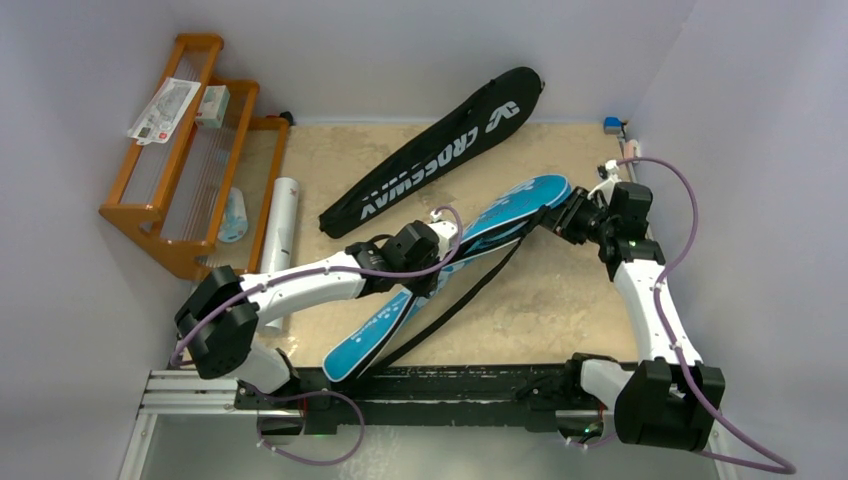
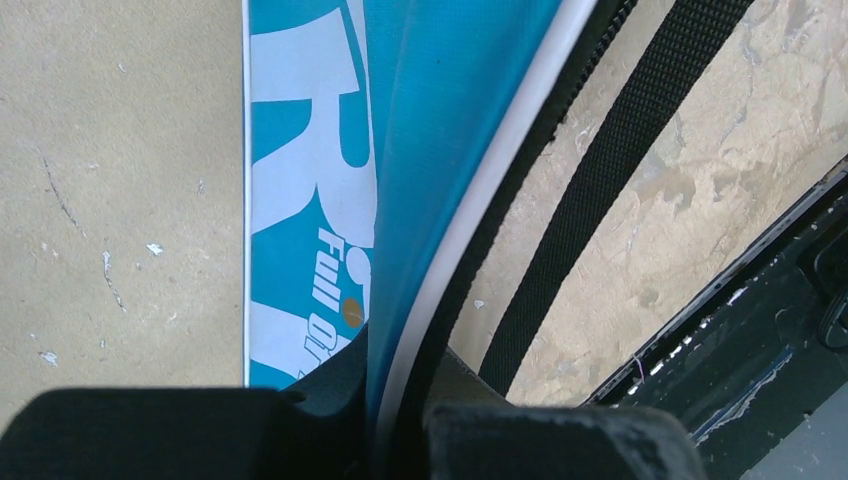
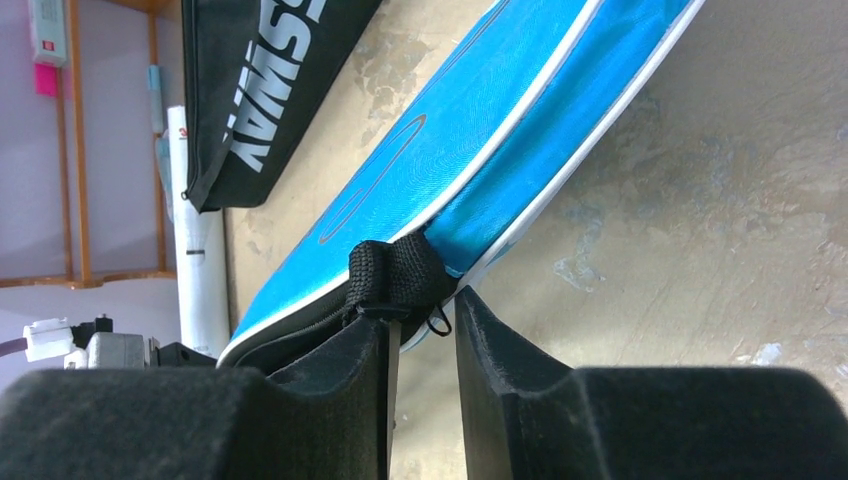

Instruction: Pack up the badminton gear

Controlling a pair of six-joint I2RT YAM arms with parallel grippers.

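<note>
A long blue racket bag (image 1: 370, 340) with white piping slants across the table from front left to back right. My left gripper is shut on the edge of this bag near its middle, gripping the blue fabric and its black-and-white border. At the bag's far right end, my right gripper has its fingers apart. A black strap end (image 3: 400, 272) sits against the tip of its left finger, and a small black loop shows near the gap. The bag's black strap (image 1: 480, 285) runs along its front side. Behind lies a black CROSSWAY bag (image 1: 440, 150), untouched.
A wooden shelf (image 1: 207, 150) stands on the left, with a white roll (image 1: 281, 222) beside it. A small blue object (image 1: 612, 125) sits at the back right corner. Bare tabletop (image 1: 520, 320) shows at front right.
</note>
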